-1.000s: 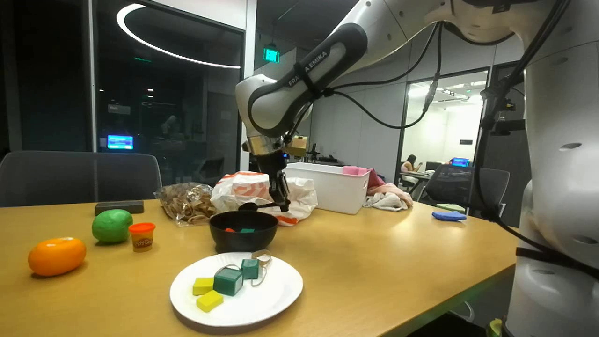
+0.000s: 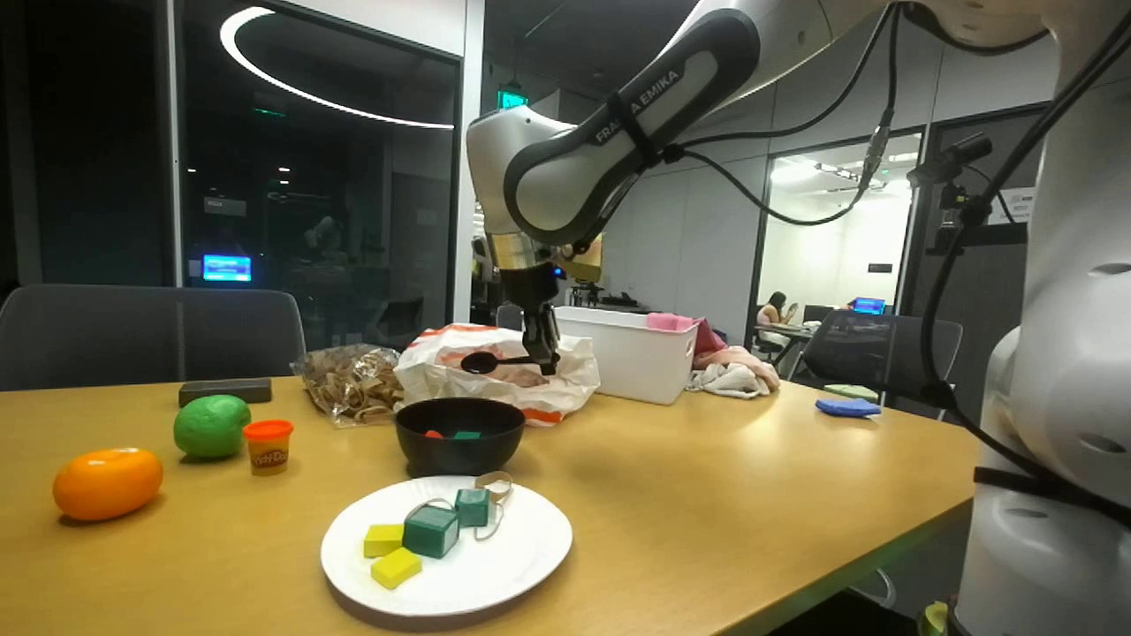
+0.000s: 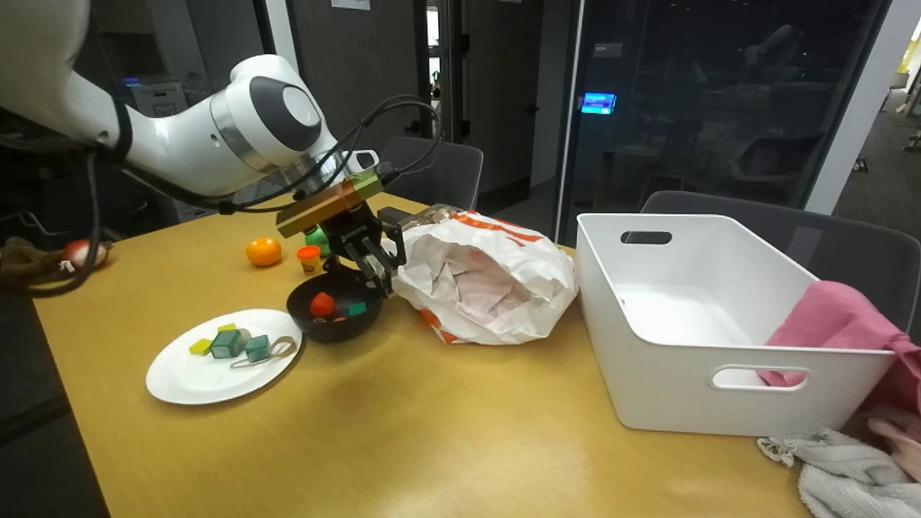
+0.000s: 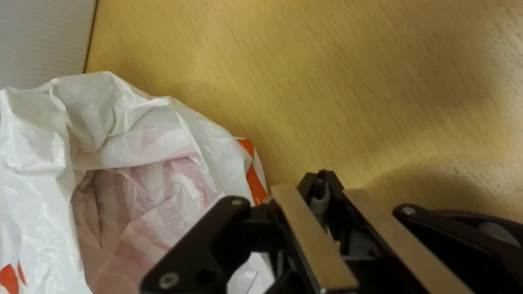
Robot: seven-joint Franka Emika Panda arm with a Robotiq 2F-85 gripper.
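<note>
My gripper is shut on the handle of a black spoon, whose round bowl points left in exterior view 1. It hangs in the air above and behind the black bowl, in front of the white plastic bag. Inside the bowl lie a red piece and a teal piece. From the wrist, the fingers stand close together beside the bag's open mouth; most of the spoon is hidden there.
A white plate holds green and yellow blocks. The white bin stands beside the bag. An orange fruit, a green fruit and a Play-Doh tub sit at the left. The table's front right is clear.
The gripper, with the spoon in it, has risen and moved slightly to the right in exterior view 1. The spoon's bowl now hangs higher above the black bowl's rim.
</note>
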